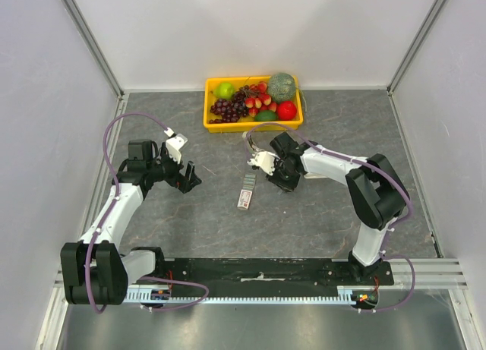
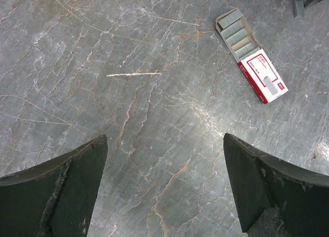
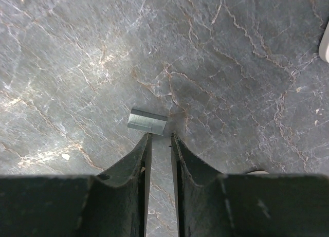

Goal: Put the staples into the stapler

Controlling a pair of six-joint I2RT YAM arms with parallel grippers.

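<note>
A small grey staple strip lies on the table just beyond my right gripper, whose narrow fingertips are close together with nothing seen between them. The staple box, red and white with rows of strips in its open end, lies at the middle of the table. My left gripper is open over bare table, left of the box in the top view. A pale object, partly hidden behind the right arm, may be the stapler; I cannot tell.
A yellow tray of fruit stands at the back centre. The grey table is clear at the front and left.
</note>
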